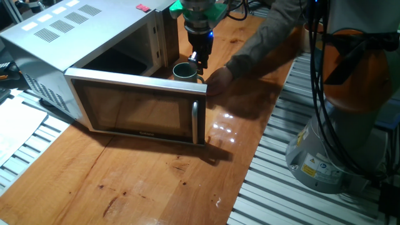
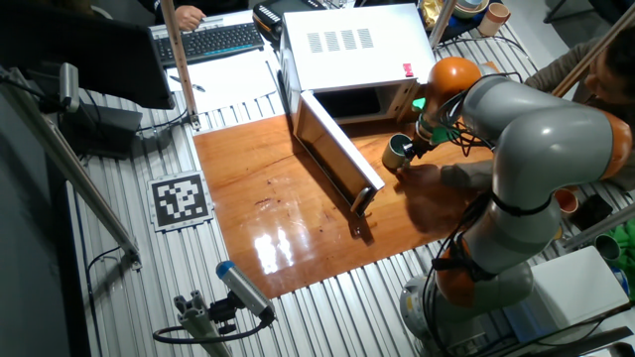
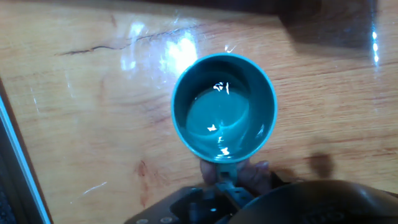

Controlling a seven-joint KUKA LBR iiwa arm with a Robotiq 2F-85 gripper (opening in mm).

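A green mug (image 1: 185,71) stands behind the open microwave door, its lower part hidden by the door in exterior view 1. From above, the wrist view shows the mug (image 3: 224,115) upright and open-topped, with bright reflections inside and its handle (image 3: 226,170) pointing toward my gripper. My fingertips are at the handle, close to the rim. Whether they are shut on it does not show clearly. A person's hand (image 1: 218,81) is at the mug's handle side, its fingers (image 3: 256,175) showing beneath the handle.
The silver microwave (image 1: 69,37) stands at the back left. Its door (image 1: 134,112) swings out in front of the mug. The person's sleeve (image 1: 262,44) reaches in from the right. Bare wooden tabletop (image 1: 144,181) lies in front of the door.
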